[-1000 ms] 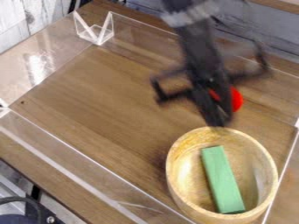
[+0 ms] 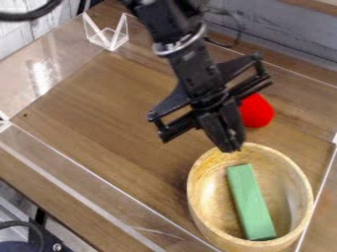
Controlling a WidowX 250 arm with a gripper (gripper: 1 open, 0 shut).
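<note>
My black gripper [image 2: 227, 138] hangs over the upper rim of a light wooden bowl [image 2: 207, 207] at the lower right. It is shut, and nothing shows between its fingers. A long green block [image 2: 249, 200] lies inside the bowl. Just behind the gripper, on the right, is a red object [image 2: 255, 110], partly hidden by the arm.
The wooden table [image 2: 93, 113] is clear across its middle and left. A small white wire-like stand [image 2: 106, 31] is at the back left. A grey wall runs along the back, and a black cable sits at the lower left corner.
The arm has moved slightly leftward and down toward the bowl, and it now looks sharper. The bowl, green block and red object have not visibly moved.
</note>
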